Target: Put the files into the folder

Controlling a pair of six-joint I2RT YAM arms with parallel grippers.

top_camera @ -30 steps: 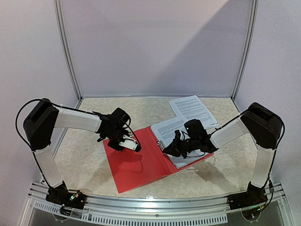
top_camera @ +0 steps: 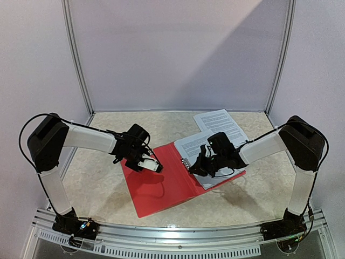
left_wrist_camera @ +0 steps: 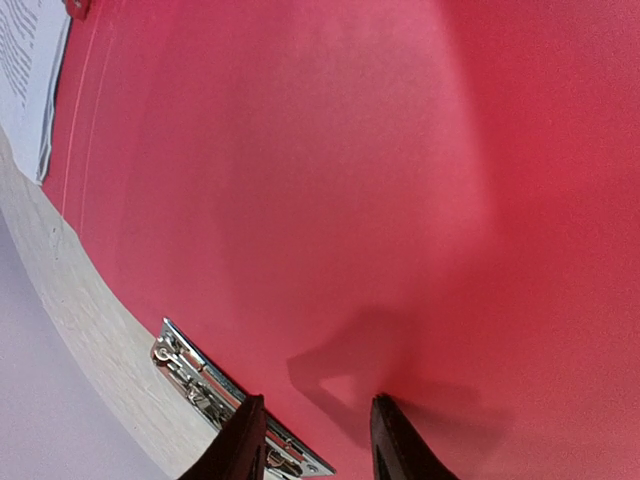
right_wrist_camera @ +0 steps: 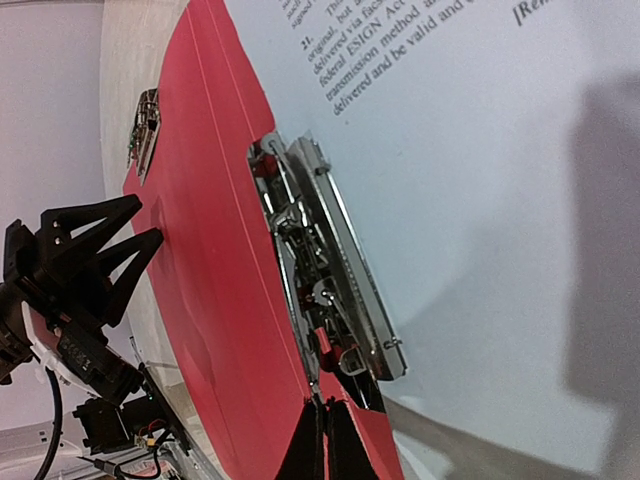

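The red folder (top_camera: 161, 186) lies spread open on the table. A printed stack of paper (top_camera: 194, 145) rests on its right half, partly hidden by my right arm. Beside the stack's left edge is a metal clip (right_wrist_camera: 320, 260) near the fold. My right gripper is shut, its tips right at the clip's near end; whether the thin lever is pinched between them is unclear. My left gripper is open and empty over the folder's left half, near a second metal clip (left_wrist_camera: 215, 395) at the folder's edge.
More printed sheets (top_camera: 223, 124) lie behind the folder, partly beyond the stack on it. Bare table (top_camera: 97, 189) shows to the left and in front. Walls enclose the sides and back.
The folder, with the stack on it, has slid slightly right and toward the back. My right gripper has shifted a little the same way. The left arm has shifted slightly too.
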